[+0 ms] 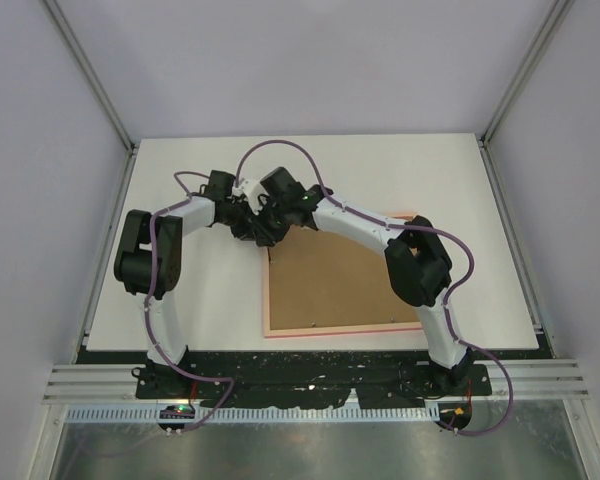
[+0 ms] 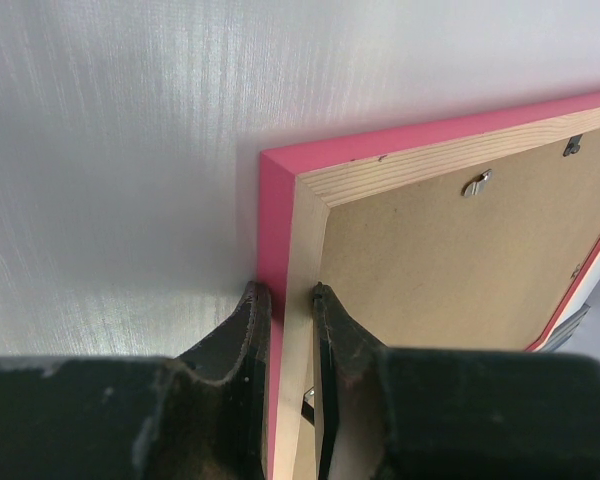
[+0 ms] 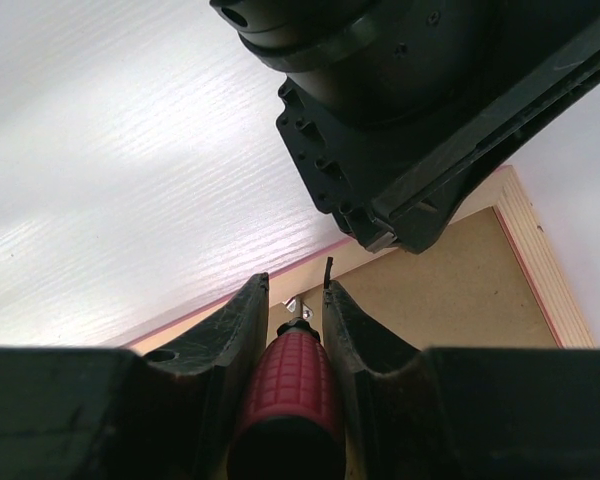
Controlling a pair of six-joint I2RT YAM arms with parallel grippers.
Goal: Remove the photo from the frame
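Note:
The picture frame lies back side up, with pale wood and a pink outer side (image 2: pixel 275 220), around a brown backing board (image 1: pixel 335 280). My left gripper is shut on one side of the frame, a finger on each face of the wood. A red-and-black tool (image 3: pixel 292 375) sits in my right gripper, which is shut on it. The tool's dark tip is right by a small metal clip (image 3: pixel 292 303) at the frame's inner edge; whether they touch is unclear. Both grippers crowd together at the frame's left side in the top view.
Other metal clips (image 2: pixel 477 183) line the inner edge of the frame. My left arm's dark body (image 3: pixel 380 130) is close to the right gripper. The white table (image 1: pixel 220 300) is bare left of the frame.

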